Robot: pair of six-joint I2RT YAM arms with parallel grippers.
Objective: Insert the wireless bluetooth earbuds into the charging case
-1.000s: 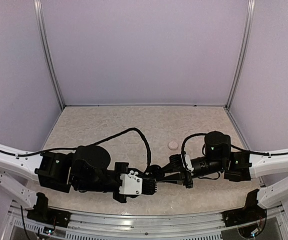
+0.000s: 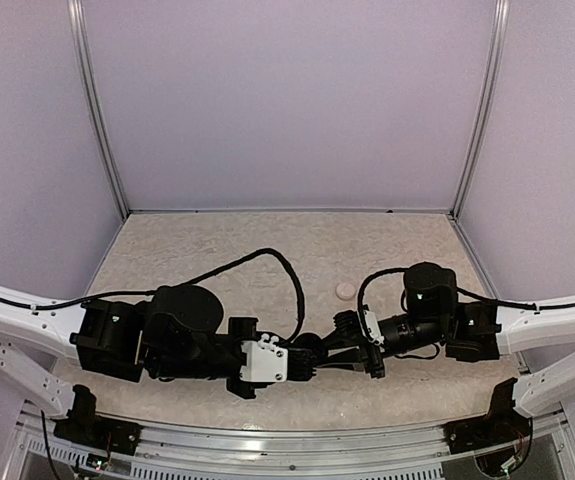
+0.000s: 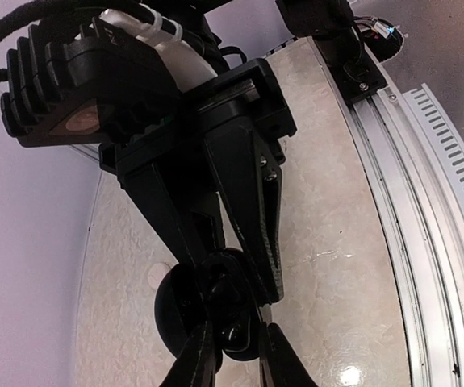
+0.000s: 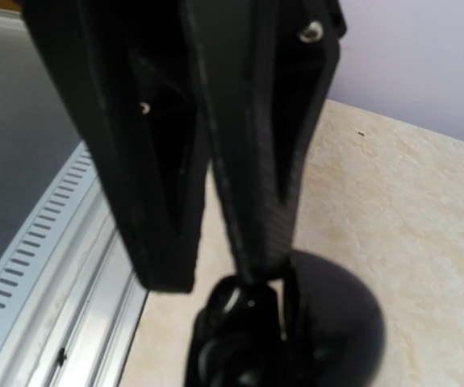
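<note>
The black charging case is up off the table with its rounded lid open, seen also in the right wrist view as a glossy dark shell (image 4: 340, 318). My right gripper is shut on the case. From the left, my left gripper reaches up to the case's inner side, its fingertips part open. A glossy black rounded piece (image 3: 233, 332), apparently an earbud, shows at the case between those fingertips. Whether it is seated or touched by them is hard to see. In the top view the left arm's mount hides most of the meeting point.
A small pale disc (image 2: 345, 291) lies on the table behind the right arm. The beige tabletop (image 2: 227, 235) is otherwise clear. A metal rail (image 2: 297, 437) runs along the front edge, and both arms sit close together in the middle.
The left arm has come slightly right toward the case. My right arm and the case have stayed nearly still.
</note>
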